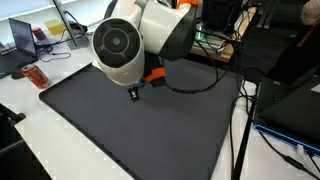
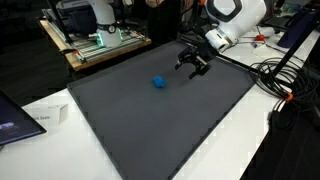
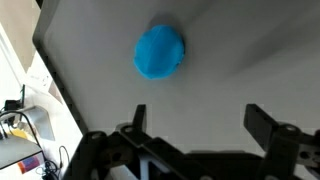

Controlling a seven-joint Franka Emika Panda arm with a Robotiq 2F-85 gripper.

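A small, rounded blue object lies on the dark grey mat; its exact kind cannot be told. In the wrist view the blue object shows above and left of the gap between my fingers. My gripper is open and empty, its two dark fingers spread wide along the lower edge. Exterior view 2 has the gripper low over the mat, to the right of the object and apart from it. From exterior view 1 the arm and gripper largely cover the object.
An orange can and a laptop stand beyond the mat's left side. Cables lie to the right in exterior view 2. Much of the mat is bare around the object.
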